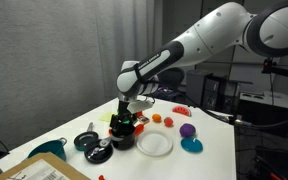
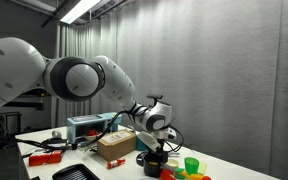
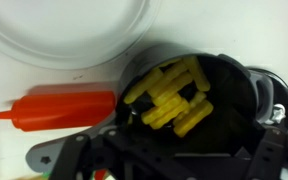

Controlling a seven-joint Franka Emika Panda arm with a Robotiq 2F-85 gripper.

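Note:
A dark pot (image 3: 219,75) with grey handles holds several yellow stick-shaped pieces (image 3: 172,95), seen from above in the wrist view. My gripper is open over the pot, its dark fingers (image 3: 104,152) wide apart at the lower edge of that view. Nothing shows between them. From the side, the same pot (image 1: 122,141) stands on the white table, with the gripper (image 1: 130,114) right at its top. How deep the fingertips reach is hard to tell there.
Close to the pot are a white plate (image 1: 155,143), a red bottle (image 3: 59,110) and a black pan (image 1: 98,153). A teal bowl (image 1: 47,148) and a cardboard box (image 1: 46,168) stand to the left, a blue dish (image 1: 191,145) to the right. The table's front middle is mostly clear.

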